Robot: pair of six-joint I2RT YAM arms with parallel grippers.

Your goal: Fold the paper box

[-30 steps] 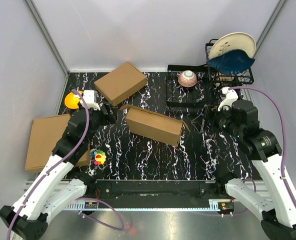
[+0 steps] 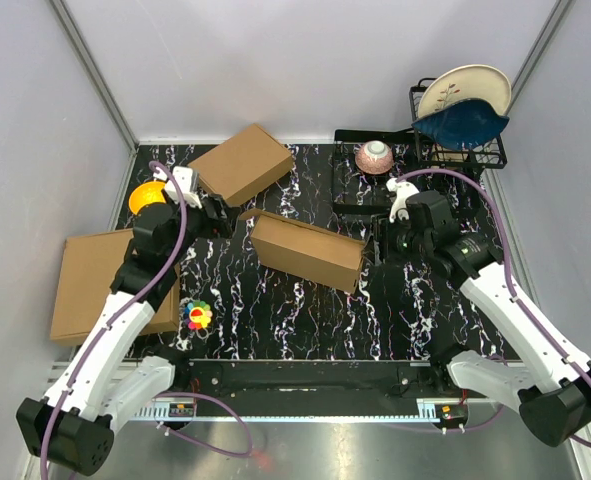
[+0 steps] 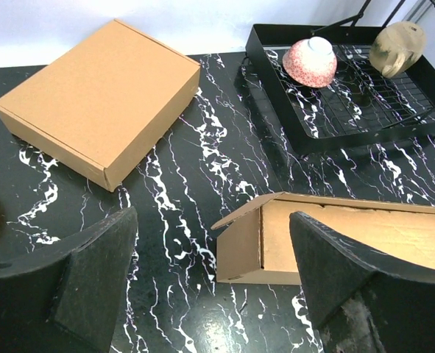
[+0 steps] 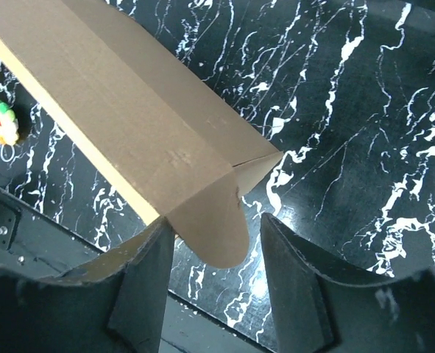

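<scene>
The brown paper box [image 2: 303, 250] stands in the middle of the table, with a flap jutting outward at each short end. Just off its left end, my left gripper [image 2: 229, 219] is open; in the left wrist view the box's left flap [image 3: 245, 210] shows beyond the open fingers, touching neither. At the other end my right gripper [image 2: 371, 240] stands part open over the box's right edge. In the right wrist view the right flap [image 4: 216, 224] sticks out between the fingers, close to the left finger [image 4: 145, 283]; whether they touch I cannot tell.
Flat brown boxes lie at the back [image 2: 241, 164] and the left [image 2: 100, 290]. A black rack [image 2: 361, 209] with a bowl [image 2: 374, 157] takes up the back right. A flower toy [image 2: 198, 315] rests at front left; the table's front middle is bare.
My right gripper has moved left, from clear of the box to its right end, with the flap now between its fingers. The left gripper has shifted slightly right. The box has stayed put.
</scene>
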